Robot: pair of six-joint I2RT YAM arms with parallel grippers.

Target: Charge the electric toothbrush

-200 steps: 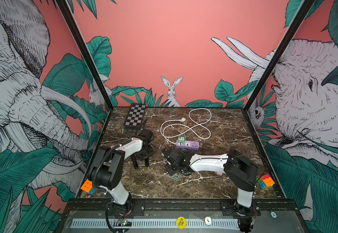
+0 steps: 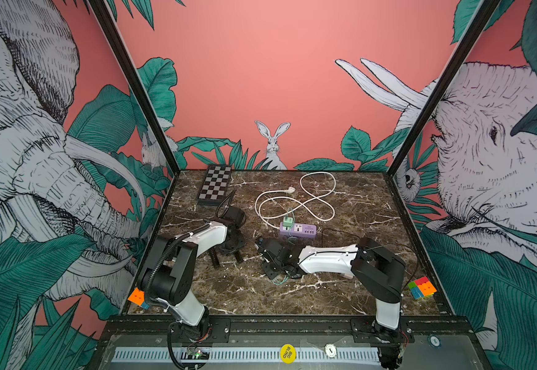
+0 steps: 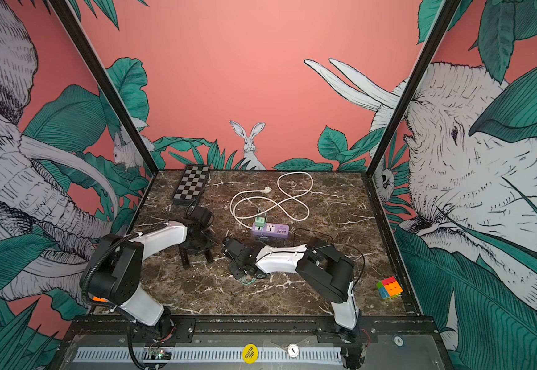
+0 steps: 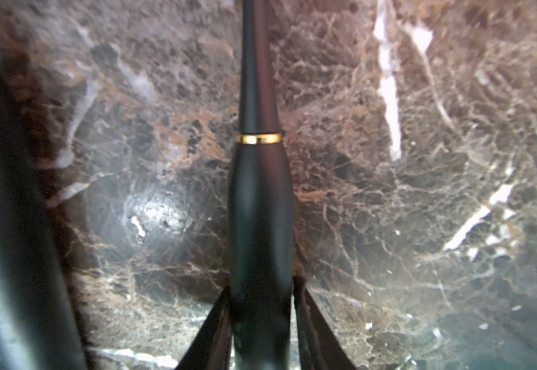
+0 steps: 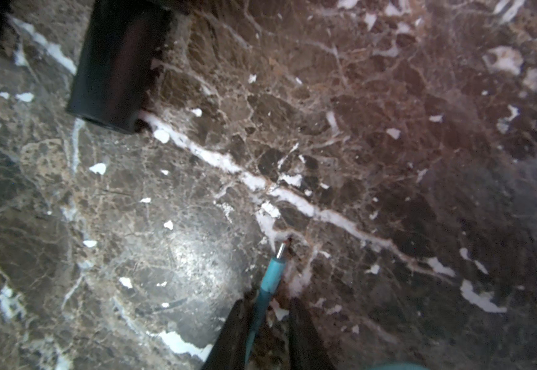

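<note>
My left gripper is shut on the black electric toothbrush (image 4: pixel 259 209), which has a gold ring. A second long dark object (image 4: pixel 15 215) lies at the left of the left wrist view. In the right wrist view my right gripper is part open around a thin teal cable with a metal-tipped end (image 5: pixel 274 271), pointing up the view; whether the fingers touch it is not clear. The bottom of a black cylinder (image 5: pixel 114 67) shows at the upper left there.
A purple power strip (image 2: pixel 305 230) with a green adapter (image 2: pixel 288 220) and a looped white cord lies behind my grippers. A checkered board (image 2: pixel 214 182) is at the back left. Cubes (image 2: pixel 422 286) sit at the near corners. The back right is fairly clear.
Both arms have shifted only slightly in the top left view; the objects on the table look unmoved, except the one in my left gripper, which has shifted slightly right.
</note>
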